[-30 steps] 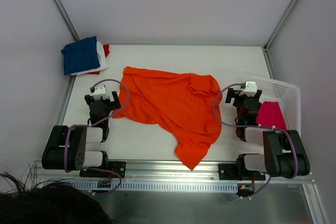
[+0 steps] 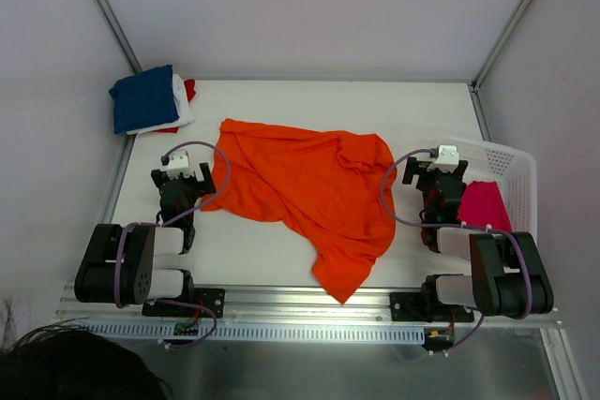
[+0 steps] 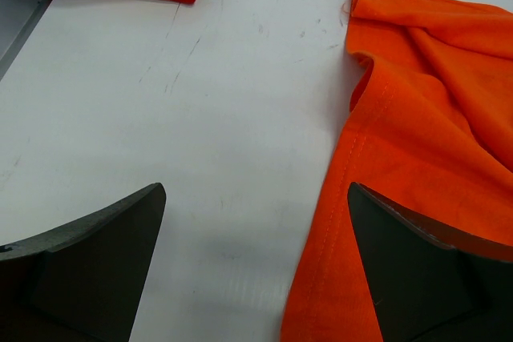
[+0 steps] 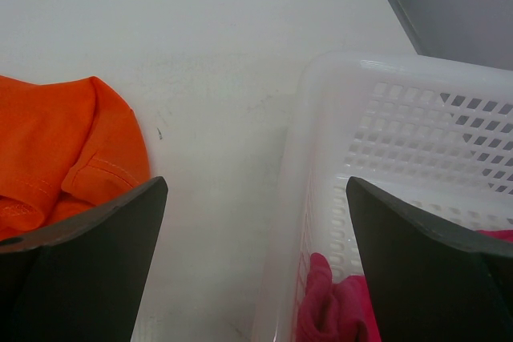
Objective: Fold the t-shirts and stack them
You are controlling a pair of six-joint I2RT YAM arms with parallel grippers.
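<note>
An orange t-shirt (image 2: 309, 185) lies spread and rumpled across the middle of the table, one corner reaching the front edge. At the back left is a stack of folded shirts (image 2: 143, 100), blue on top, with white and red beneath. My left gripper (image 2: 182, 175) is open above the table by the orange shirt's left edge; in its wrist view the right finger (image 3: 425, 270) overlaps the cloth (image 3: 417, 150). My right gripper (image 2: 435, 171) stands open between the orange shirt and the white basket, nothing between its fingers. A pink shirt (image 2: 484, 205) lies inside the basket.
The white perforated basket (image 2: 520, 161) stands at the table's right side, close to my right gripper. Bare table (image 2: 281, 100) shows behind the orange shirt. A person's dark hair (image 2: 84, 367) is at the bottom left, outside the table.
Both arms and the shirts have stayed put. Only the person's head at the bottom left has shifted to the left.
</note>
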